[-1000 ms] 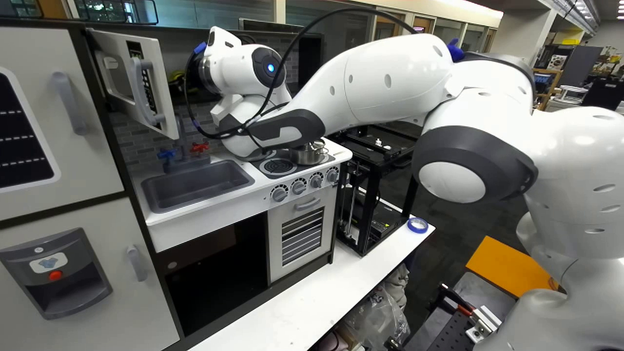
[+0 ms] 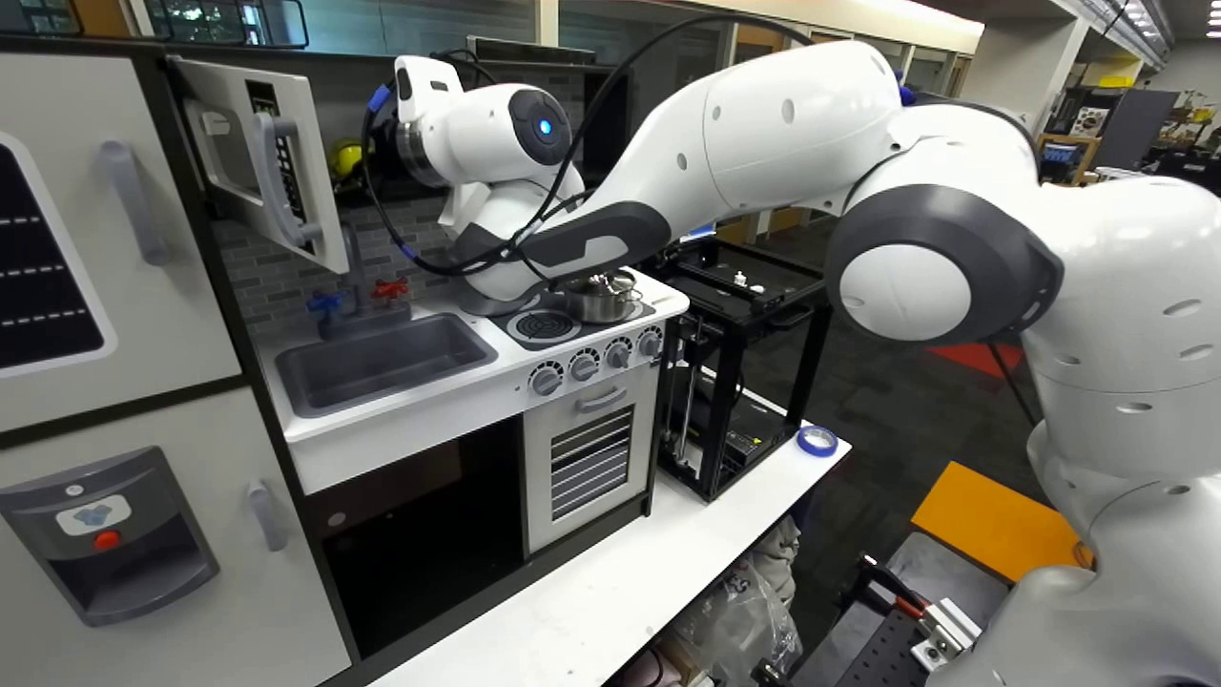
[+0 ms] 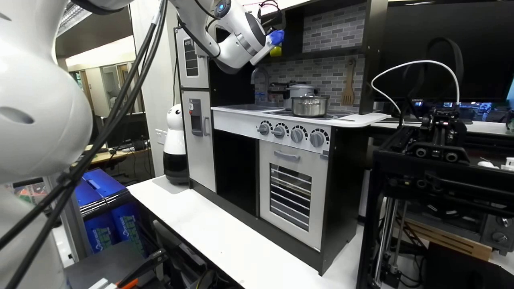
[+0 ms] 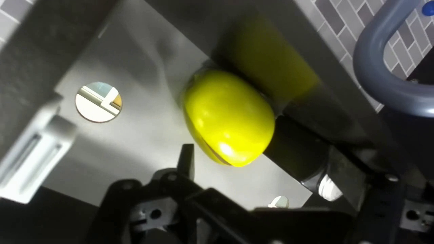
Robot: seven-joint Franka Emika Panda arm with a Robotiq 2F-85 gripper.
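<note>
A shiny yellow rounded object (image 4: 230, 118) rests on a grey shelf surface (image 4: 134, 142) in the wrist view. My gripper is open, its dark fingers (image 4: 186, 160) spread apart along the bottom of that view. Nothing is held between them, and the yellow object lies just beyond the fingertips. In exterior view 1 a bit of the yellow object (image 2: 344, 158) shows between the swung-out cabinet door (image 2: 235, 143) and my wrist, while the fingers are hidden. Exterior view 2 shows the yellow object (image 3: 275, 51) by the hand, partly covered.
Below my hand are the sink (image 2: 383, 361) and a grey faucet (image 4: 372, 61). A metal pot (image 2: 601, 297) stands on the stove. Dark panels flank the shelf closely, and the open door stands near my wrist. The white tabletop (image 2: 584, 607) in front is largely clear.
In exterior view 1 my hand has shifted slightly right, and the upper arm and elbow have moved too. More of the yellow object shows beside the open door now.
</note>
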